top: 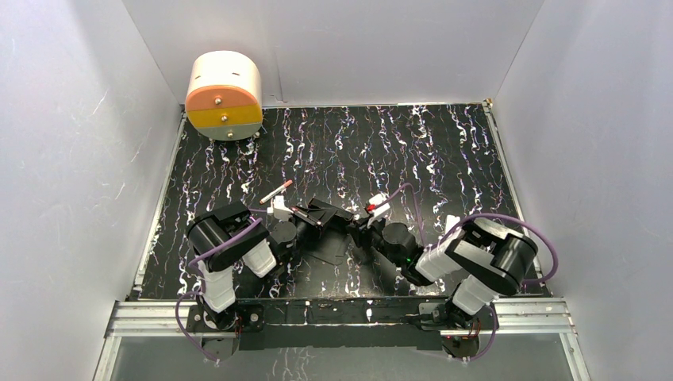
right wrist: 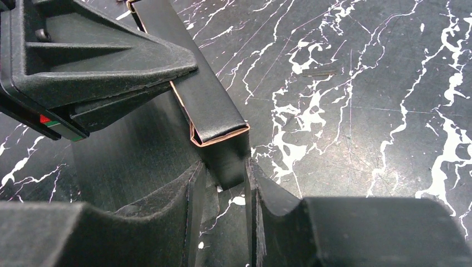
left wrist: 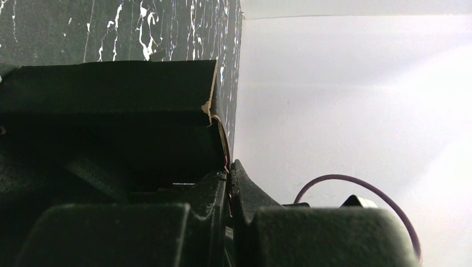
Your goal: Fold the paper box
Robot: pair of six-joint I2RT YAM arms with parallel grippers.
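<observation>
The black paper box (top: 333,211) lies at the front middle of the table, one long wall folded up with a flat top strip and a brown cut edge. My left gripper is shut on that wall; the right wrist view shows its fingers (right wrist: 139,64) pinching the strip's inner edge. At the wall's near end, my right gripper stands part open. The box's end corner (right wrist: 225,153) appears between its fingertips, and I see no firm grip on it. A flat black panel (right wrist: 128,150) of the box stretches beside the wall.
An orange-and-white pen (top: 276,191) rests just behind my left gripper. The rounded drawer cabinet (top: 226,87) stands at the back left. Some white object (top: 451,223) is partly hidden behind my right arm. The table's back and right are otherwise clear.
</observation>
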